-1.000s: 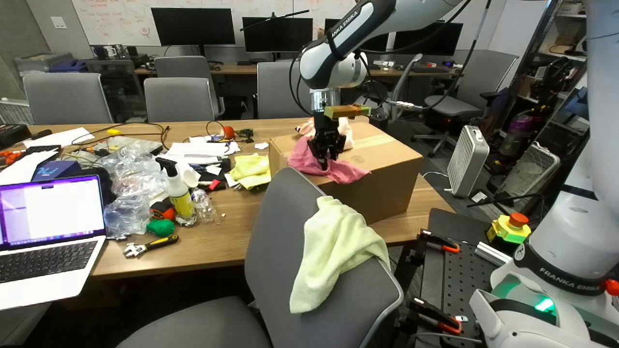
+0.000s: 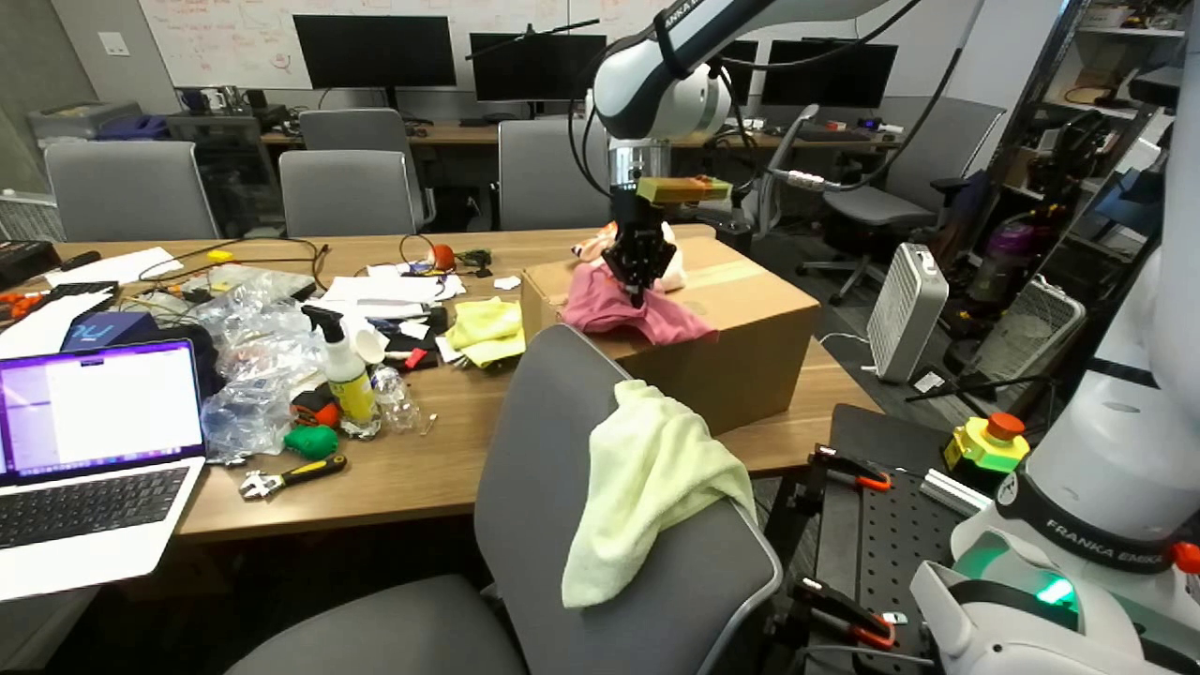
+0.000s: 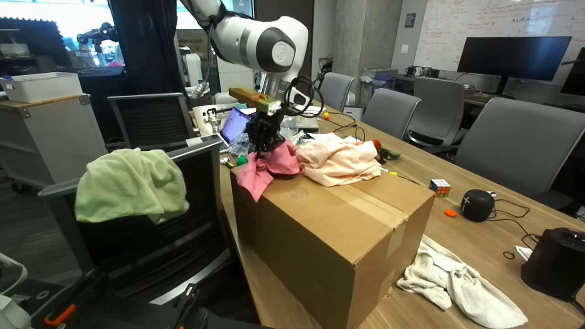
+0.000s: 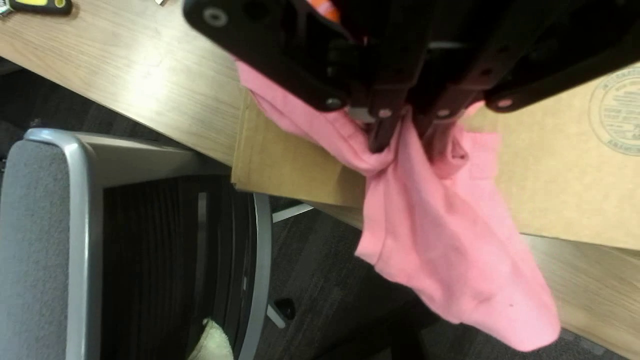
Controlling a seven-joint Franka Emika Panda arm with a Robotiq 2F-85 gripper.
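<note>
A pink cloth [image 2: 610, 304] is pinched between the fingers of my gripper [image 2: 637, 294], which is shut on it over the near left corner of the cardboard box [image 2: 720, 371]. From the wrist view, the pink cloth [image 4: 432, 228] bunches up at my gripper, and a loose flap hangs down past the box edge. In the second exterior view the pink cloth [image 3: 282, 159] still partly rests on the box top [image 3: 329, 214], with my gripper [image 3: 263, 151] just above. A peach cloth [image 3: 343, 159] lies crumpled on the box beside it.
A grey chair [image 2: 540, 416] with a pale green towel [image 2: 652, 484] over its back stands close in front of the box. A white cloth [image 3: 460, 285] lies on the table behind the box. Clutter, a spray bottle [image 2: 349, 377] and a laptop [image 2: 101, 450] fill the table's left side.
My gripper has risen and shifted slightly right in the first exterior view, and the part of the pink cloth at its fingers has been drawn upward. The box and towel have stayed put.
</note>
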